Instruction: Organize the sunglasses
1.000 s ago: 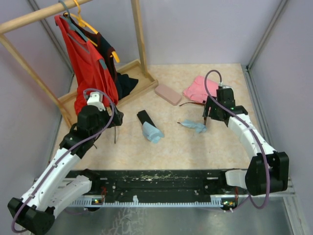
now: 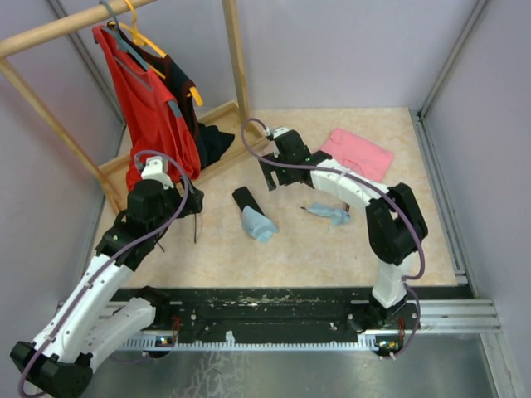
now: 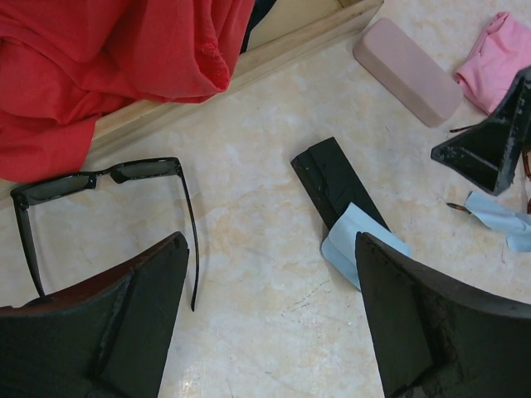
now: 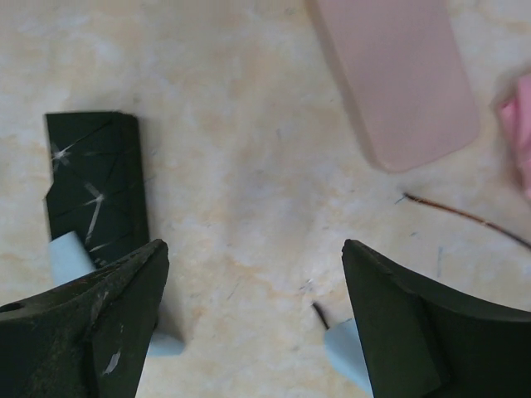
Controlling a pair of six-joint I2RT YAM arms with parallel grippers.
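Black sunglasses lie with temples spread below my open left gripper. A black case with a light blue cloth on it lies mid-table. A pink case, a folded pink cloth and a second blue cloth with thin frame parts near it lie to the right. My right gripper is high over the table between the black case and pink case; its fingers are apart, with nothing seen held between them.
A wooden rack with a tray and hanging red and black garments fills the back left. The front centre of the table is clear.
My right arm has swept left from the right side to over the middle, above the pink case. The left arm has barely moved.
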